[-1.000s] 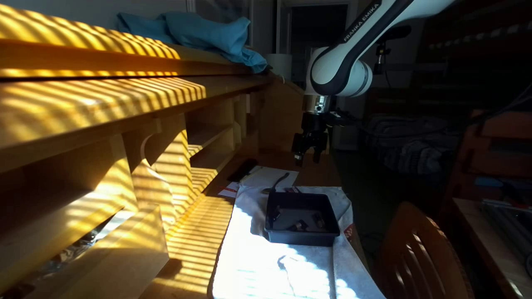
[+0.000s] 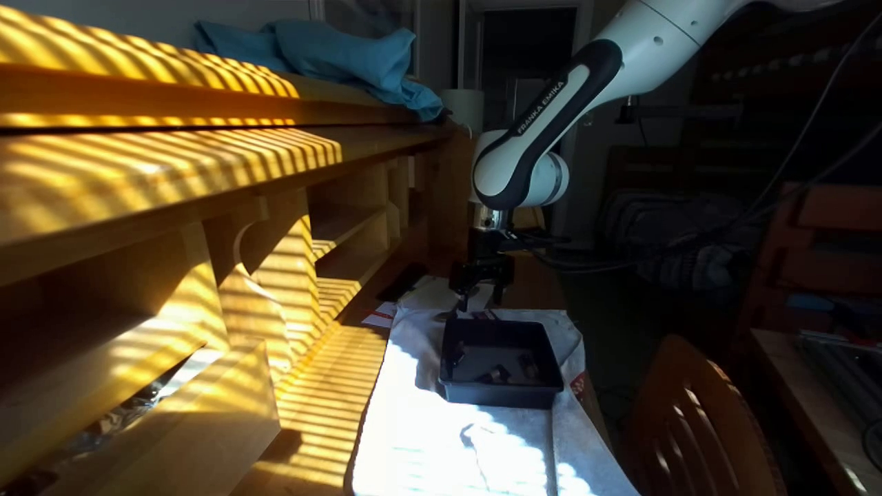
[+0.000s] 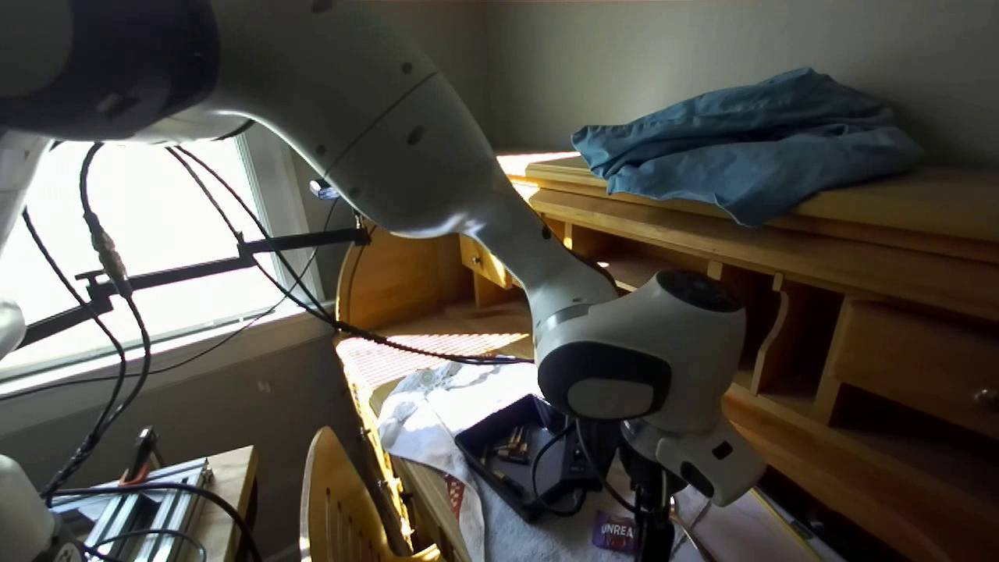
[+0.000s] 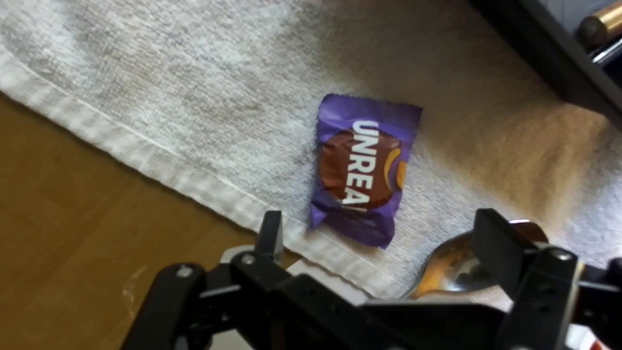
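A purple wrapped snack packet (image 4: 361, 172) lettered "UNREA" lies flat on the pale towel (image 4: 192, 105) in the wrist view. My gripper is open above it, fingers wide apart and nothing between them. The packet appears beyond the fingertips, roughly centred between them. By the right-hand finger, a shiny spoon (image 4: 452, 271) rests on the towel, partly covered by that finger. In exterior view 1 the gripper (image 2: 481, 297) hangs low behind the dark tray (image 2: 500, 397). The packet (image 3: 613, 532) also shows beside the arm in exterior view 2.
Small brass-coloured and dark items lie inside the tray, whose wall (image 4: 545, 64) borders the upper right of the wrist view. Wooden desk cubbies (image 2: 347, 240) flank the towel on the left; a wooden chair (image 2: 703, 421) stands right. The front part of the towel is largely clear.
The arm has come down and shifted left in exterior view 1. My gripper now hangs just behind the tray, covering part of a paper and the spoon's dark handle there.
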